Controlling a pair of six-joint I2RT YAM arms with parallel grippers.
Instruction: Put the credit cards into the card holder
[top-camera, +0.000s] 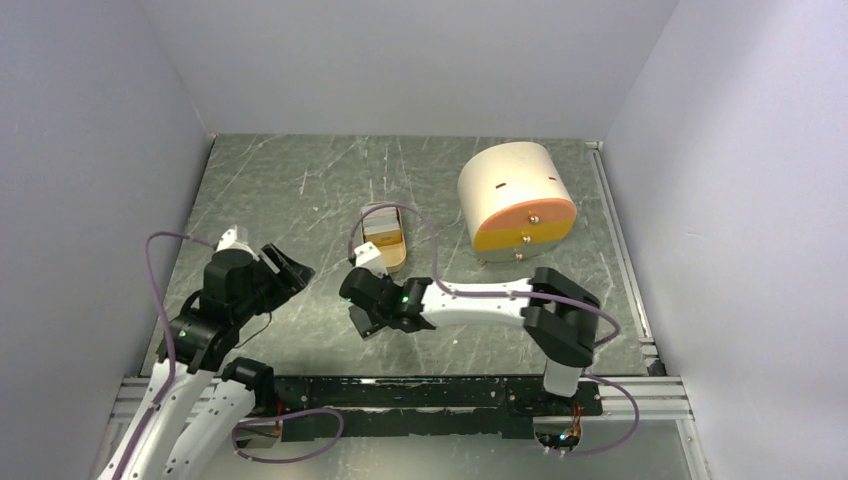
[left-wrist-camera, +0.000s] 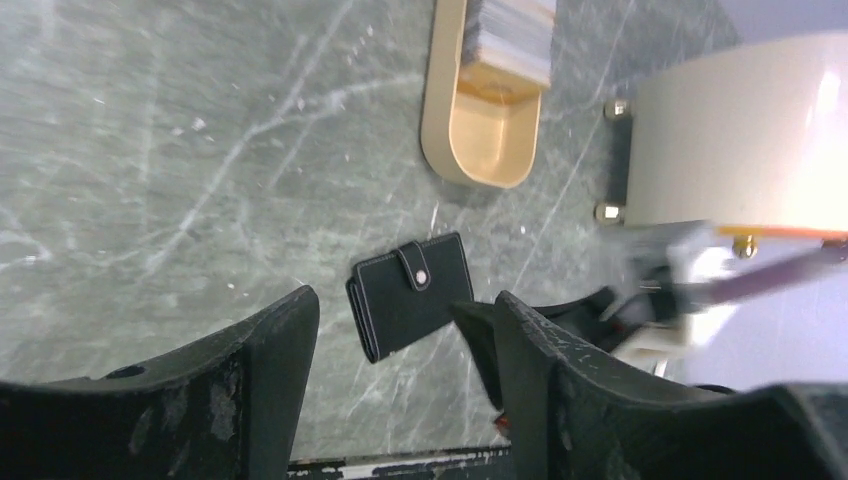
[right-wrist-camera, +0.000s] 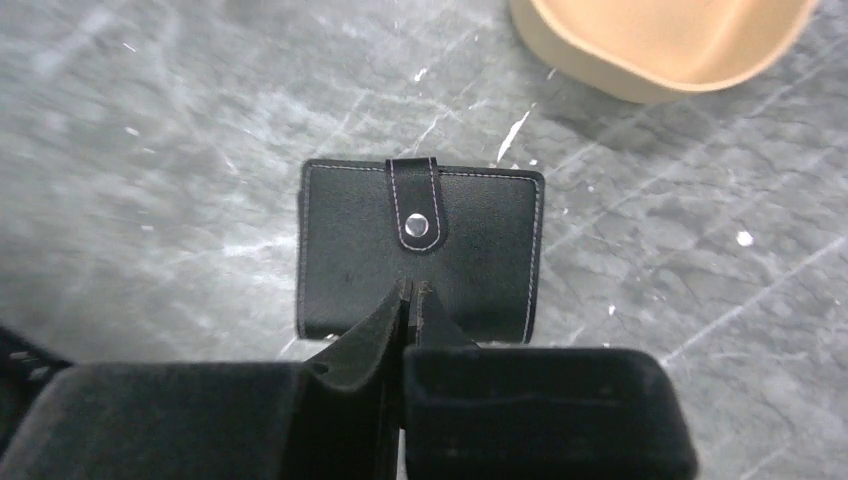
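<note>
A black leather card holder with a snapped strap (right-wrist-camera: 470, 250) lies closed on the marble table. My right gripper is over its near part, fingers shut together with nothing visible between them; in the top view its arm partly hides the holder. My left gripper is above and left of the holder, fingers apart, with nothing held. The cards (top-camera: 380, 222) stand in a beige box (top-camera: 390, 260) behind the holder.
A cream, rounded cabinet with orange and yellow drawers (top-camera: 515, 200) stands at the back right. The table's left and back-left area (top-camera: 280, 170) is clear. Walls border the table.
</note>
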